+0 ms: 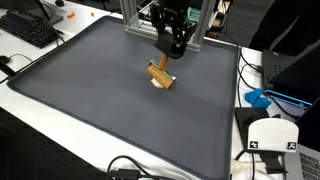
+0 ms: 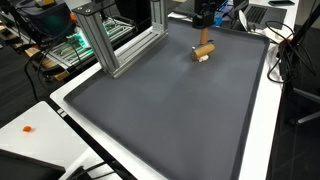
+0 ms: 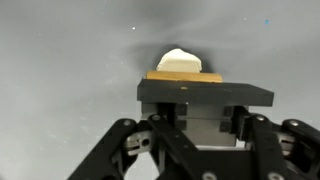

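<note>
A wooden mallet-like piece (image 1: pixel 160 76), with a cylindrical head and an orange-brown upright part, hangs below my gripper (image 1: pixel 168 54) in exterior view 1. Its upright part runs up into the dark fingers, which are shut on it. In exterior view 2 the wooden head (image 2: pixel 203 51) lies close to the table surface. Directly beneath or against it shows a small white lump (image 1: pixel 157 84). From the wrist, the white lump (image 3: pixel 180 60) pokes out past the wooden edge (image 3: pixel 184 76); the dark fingers hide the rest. Whether wood and lump touch, I cannot tell.
The grey table (image 1: pixel 110 100) is clear across its left and front parts. A metal frame (image 2: pixel 135 50) stands at its edge in exterior view 2. Off the right edge in exterior view 1 lie a blue item (image 1: pixel 258 98) and a white marker-bearing device (image 1: pixel 272 135).
</note>
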